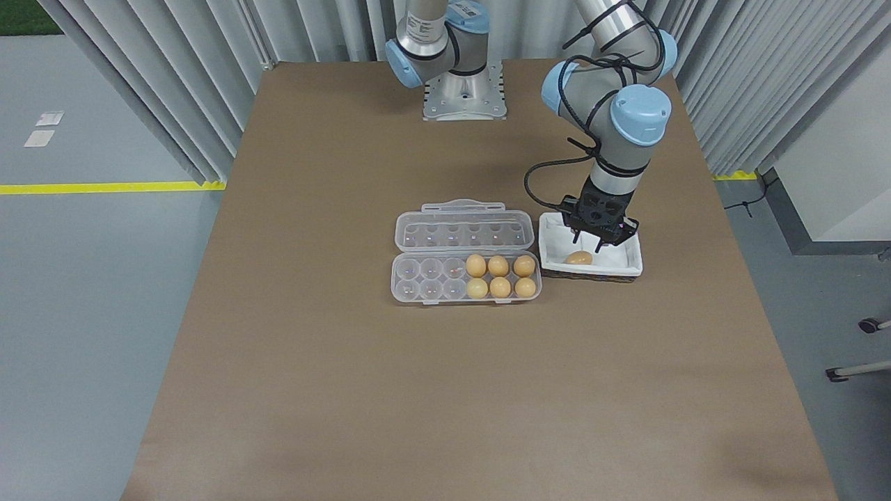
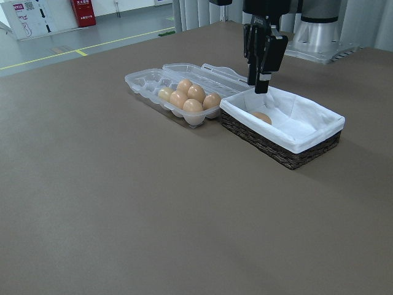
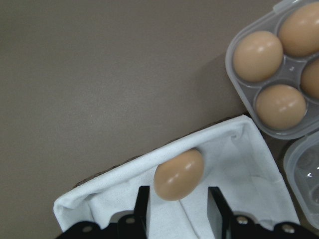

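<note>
The open gripper point(image 1: 588, 245) hangs over a white cloth-lined basket point(image 1: 618, 263), nothing between its fingers. A single brown egg point(image 1: 578, 258) rests on the cloth; in the wrist view this egg point(image 3: 178, 174) sits just past the open fingertips point(image 3: 143, 195), against the cloth's raised side. Beside the basket, an open clear plastic egg carton point(image 1: 407, 277) holds several eggs point(image 1: 499, 287) in its cups at the basket end; the cups at the other end are empty. Its lid point(image 1: 463, 230) lies folded back.
The arm's base point(image 1: 463, 106) stands at the back of the brown table point(image 1: 468, 384). The table's front and left are clear. Curtains run behind.
</note>
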